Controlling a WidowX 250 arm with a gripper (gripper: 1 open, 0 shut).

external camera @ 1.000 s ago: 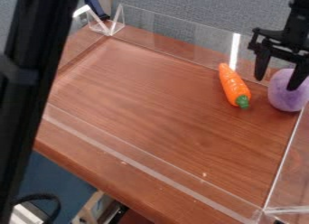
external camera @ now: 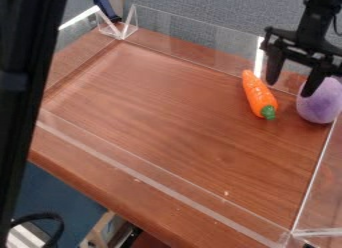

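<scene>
A black gripper [external camera: 289,78] hangs at the top right, its two fingers spread apart and pointing down, above and behind the carrot and the purple object. An orange toy carrot [external camera: 258,91] with a green top lies on the wooden surface, just left of the gripper. A round purple toy [external camera: 319,104], like an eggplant or onion, sits at the right beside the clear wall, partly under the right finger. Nothing shows held between the fingers.
Clear low walls [external camera: 194,206] border the wooden board [external camera: 147,122], whose middle and left are free. A dark vertical post stands along the left edge of the view.
The gripper moved left over the past second. The carrot and purple toy look unmoved.
</scene>
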